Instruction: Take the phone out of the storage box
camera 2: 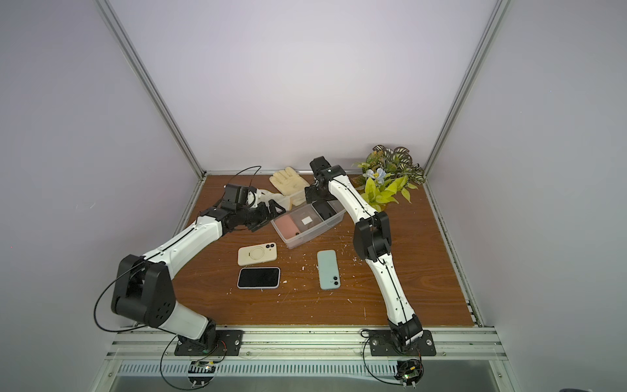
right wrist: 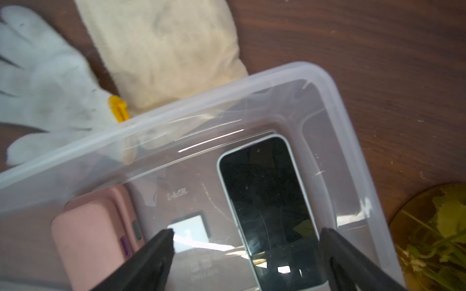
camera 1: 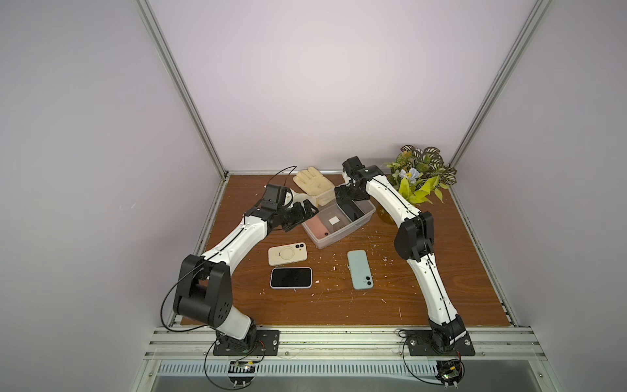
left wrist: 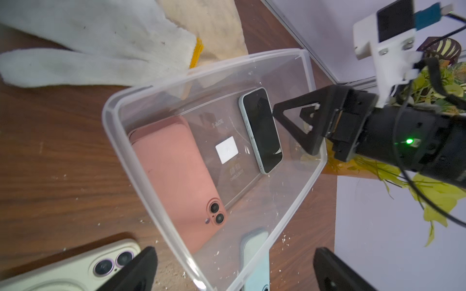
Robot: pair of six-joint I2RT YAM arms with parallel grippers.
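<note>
The clear storage box (camera 1: pixel 349 230) stands at the back middle of the table. Inside it a pink phone (left wrist: pixel 174 169) lies back up at the left end. A dark-screened phone (right wrist: pixel 271 203) with a pale edge rests face up at the right end, a white square (left wrist: pixel 226 149) between the two. Over the box's right end, above the dark phone, hangs my right gripper, open and empty. My left gripper, also open with nothing in it, is above the box's left end, near the pink phone.
On the table in front lie a cream phone (camera 1: pixel 287 254), a black-screened phone (camera 1: pixel 291 277) and a light blue phone (camera 1: pixel 360 269). Gloves (camera 1: pixel 313 181) lie behind the box. A potted plant (camera 1: pixel 411 183) stands to its right. The right front table is clear.
</note>
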